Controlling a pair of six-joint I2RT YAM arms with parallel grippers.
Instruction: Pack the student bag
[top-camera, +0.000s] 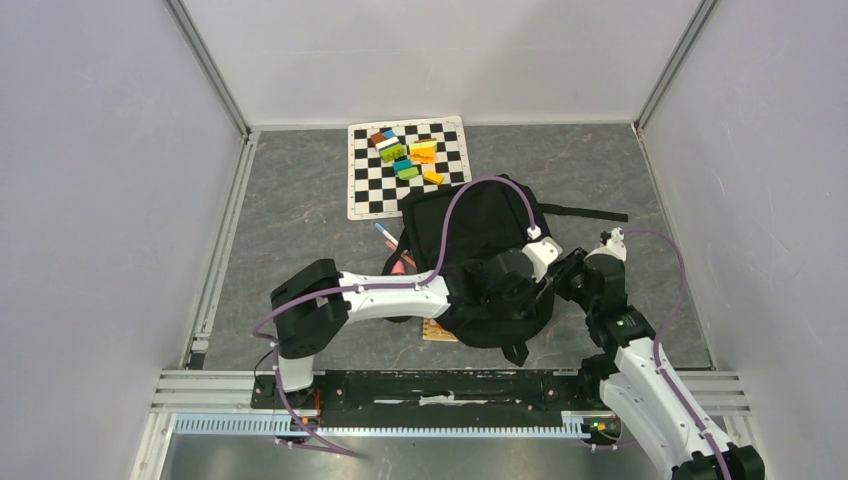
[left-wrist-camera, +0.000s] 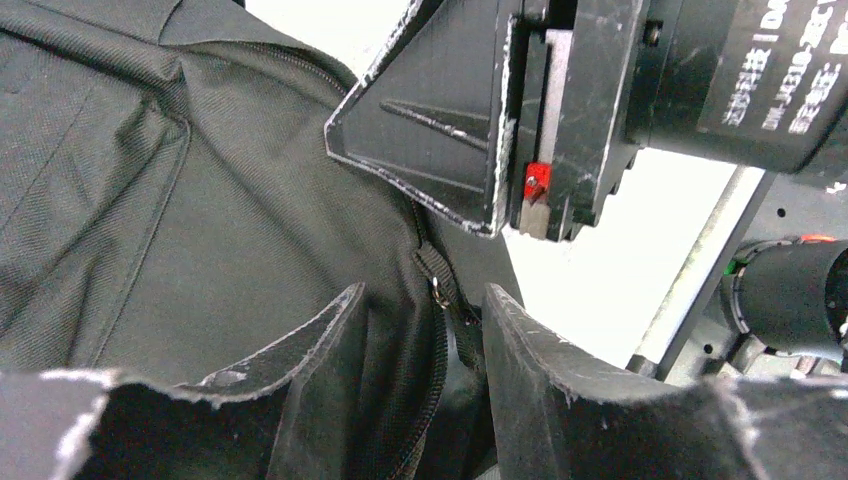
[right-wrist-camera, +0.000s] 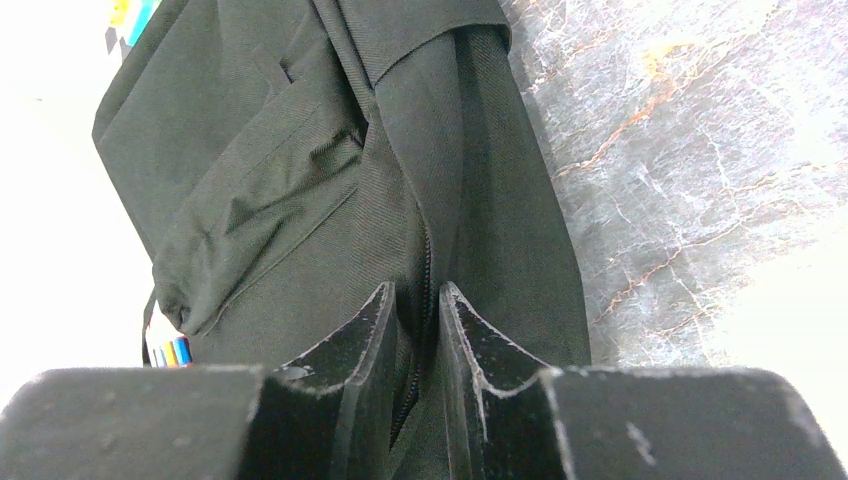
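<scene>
The black bag (top-camera: 459, 210) lies open on the grey table, both grippers over its right side. In the left wrist view a zipper pull (left-wrist-camera: 437, 285) sits between the fingertips of my left gripper, which stand part open around it. The body of the right gripper is just above. My right gripper is on the bag's right edge, with zipper tape (right-wrist-camera: 426, 265) and fabric between its close-set fingertips; whether it grips them firmly I cannot tell.
A checkered board (top-camera: 362, 200) with several coloured blocks lies behind the bag. Pens (top-camera: 386, 233) and a wooden board (top-camera: 437, 331) show at the bag's left and front. Bare table is at the left.
</scene>
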